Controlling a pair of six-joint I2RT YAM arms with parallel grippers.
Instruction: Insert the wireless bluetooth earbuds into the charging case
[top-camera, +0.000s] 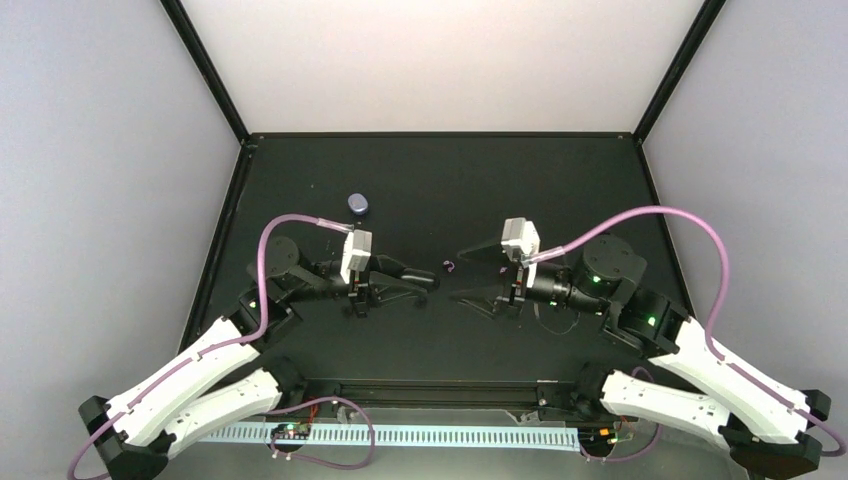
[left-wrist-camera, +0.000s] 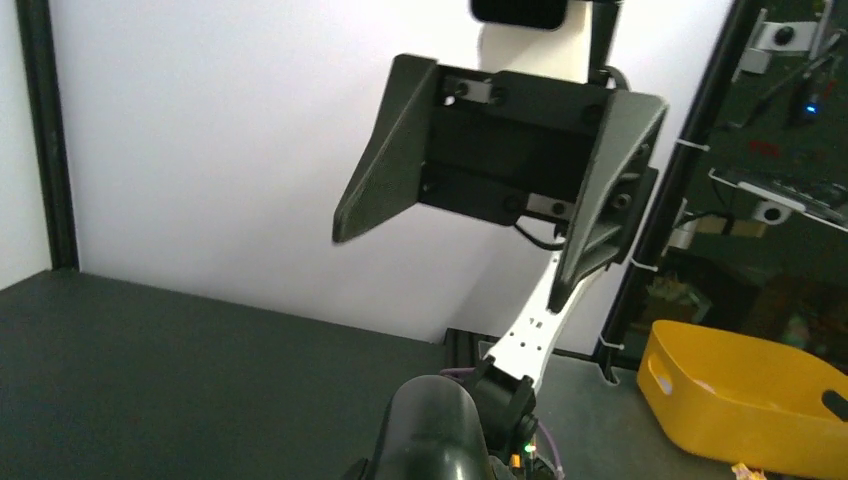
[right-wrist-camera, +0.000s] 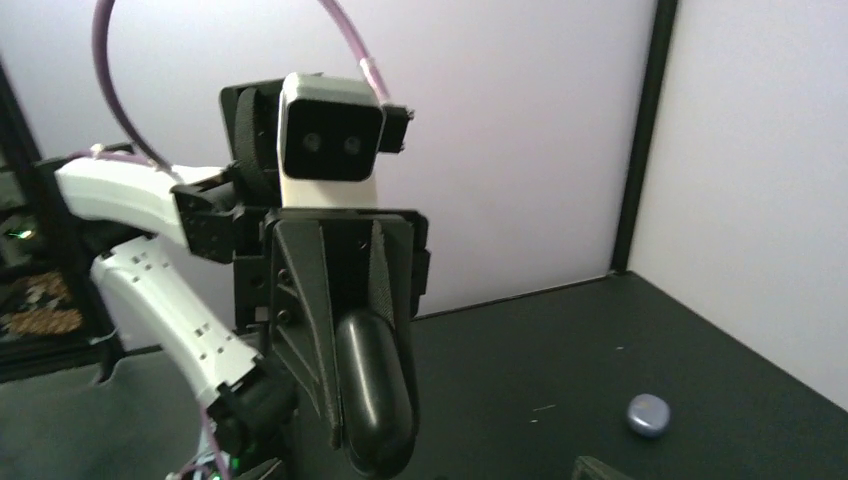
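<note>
A glossy black capsule-shaped case is pinched between the fingers of my left gripper, sticking out past their tips above the table. The left wrist view shows its rounded end at the bottom edge. Facing it from the right, my right gripper is partly open, a short gap from the case and with nothing between its fingers. Far left on the table lies a small rounded blue-grey object, also seen in the right wrist view. I cannot make out any earbud for certain.
Tiny pinkish spots, too small to identify, show on the black table between the grippers. The table's back and right are clear. A yellow basket stands outside the frame posts. Purple hoses loop over both arms.
</note>
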